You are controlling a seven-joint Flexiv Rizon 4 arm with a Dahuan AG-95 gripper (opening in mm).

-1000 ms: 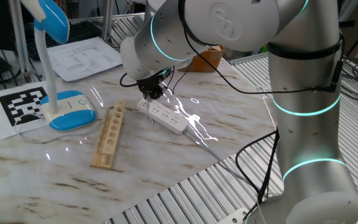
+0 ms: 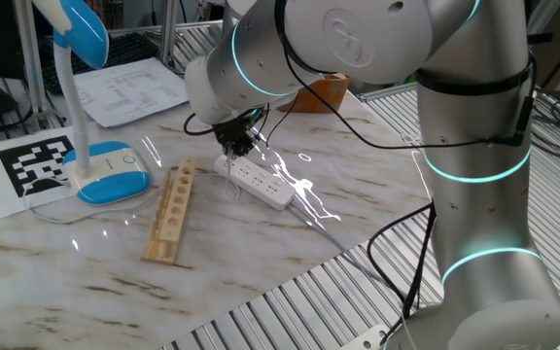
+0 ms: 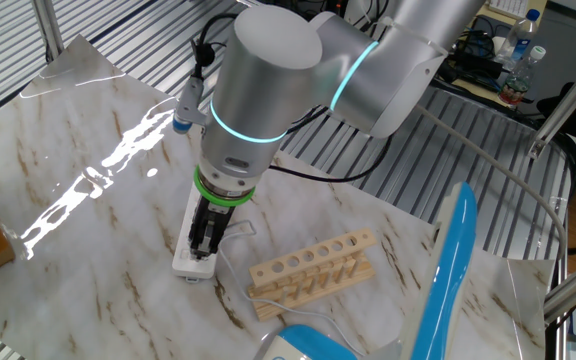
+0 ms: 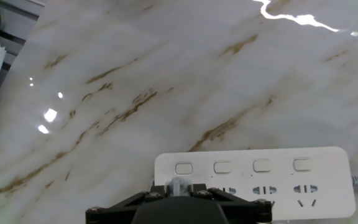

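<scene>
A white power strip [image 4: 263,158] with several switches and sockets lies on the marbled table; in exterior view 2 the gripper [image 3: 202,252] is over its near end. Seen from the wrist, the black gripper overlaps the strip's left end, with a small pale grey piece, seemingly a plug [image 4: 178,183], between its fingers. A thin white cable [image 2: 231,187] loops below the gripper, and a white cord also runs to the blue-and-white desk lamp [image 2: 111,176]. Whether the plug sits in a socket or just above one is hidden.
Beside the strip stands a wooden test-tube rack [image 2: 172,212]. A brown box [image 2: 319,94], papers [image 2: 129,92] and a marker sheet [image 2: 32,163] lie around the table. Grey cord [image 2: 331,233] trails from the strip towards the slatted edge. Table in front of the rack is bare.
The arm's upper part has shifted very slightly to the left in exterior view 1. Strip, rack and lamp stay where they were.
</scene>
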